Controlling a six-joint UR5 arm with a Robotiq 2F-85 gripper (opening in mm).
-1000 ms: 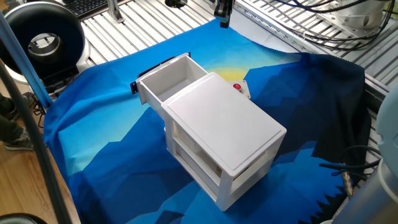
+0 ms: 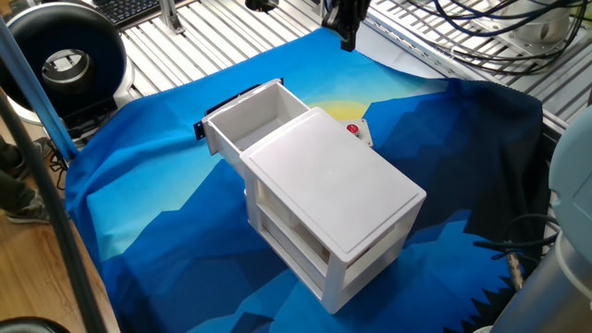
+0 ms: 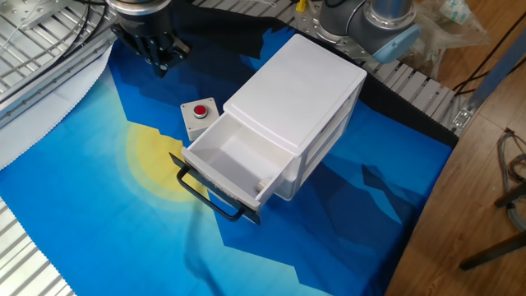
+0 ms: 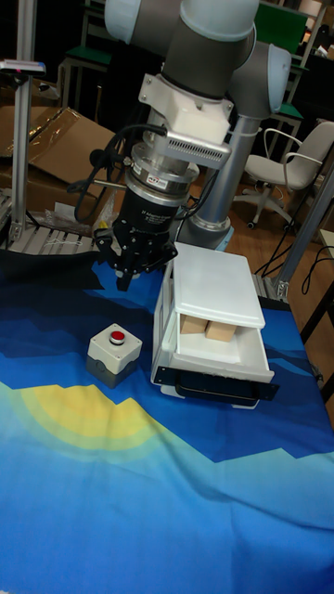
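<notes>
A white cabinet [image 2: 333,180] stands on the blue cloth. Its top drawer [image 3: 234,160] is pulled out, with a black handle [image 3: 201,196] on the front. Under the cabinet top, wooden blocks [image 4: 219,331] show toward the back of the drawer in exterior view 3. Beside the cabinet sits a grey-white box with a red button [image 4: 118,338]. My black gripper [image 4: 123,281] hangs above the cloth behind the button box, clear of both box and cabinet. Nothing is visibly held, but whether its fingers are open or shut is unclear from these angles.
The patterned cloth [image 4: 148,495] is bare in front of the drawer and button box. A slatted metal table [image 2: 199,42] shows around the cloth. Cables [image 2: 490,14] lie near the table edge, and the arm's base [image 3: 386,16] stands behind the cabinet.
In exterior view 1 my gripper has shifted a little to the right and slightly down. Cabinet, drawer and button box have stayed put.
</notes>
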